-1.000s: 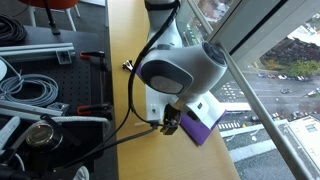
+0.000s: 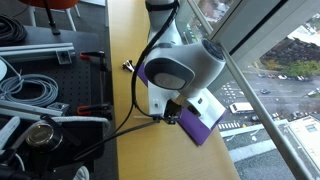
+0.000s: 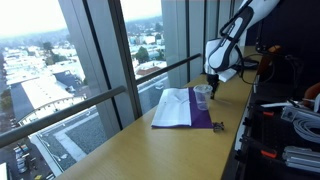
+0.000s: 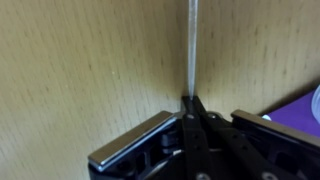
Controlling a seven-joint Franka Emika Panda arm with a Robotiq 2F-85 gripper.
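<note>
A thin, pale stick (image 4: pixel 192 45) runs up from my gripper in the wrist view, its lower end between the fingertips. The fingers are closed together on it. In exterior view 1 my gripper (image 2: pixel 170 118) is low over the wooden table, beside the purple mat (image 2: pixel 196 124); the arm's white body hides much around it. A clear cup (image 3: pixel 202 96) stands at the mat's edge near the arm in exterior view 2, and its rim (image 4: pixel 316 104) just enters the wrist view at right.
White paper (image 3: pixel 172 106) covers part of the purple mat. A small dark object (image 3: pixel 217 127) lies on the table by the mat. Windows border one side, a dark cart (image 2: pixel 75 75) with cables the other. The near table is clear.
My gripper has risen slightly in exterior view 1 over the last second. The arm is otherwise almost still, and the mat has not moved.
</note>
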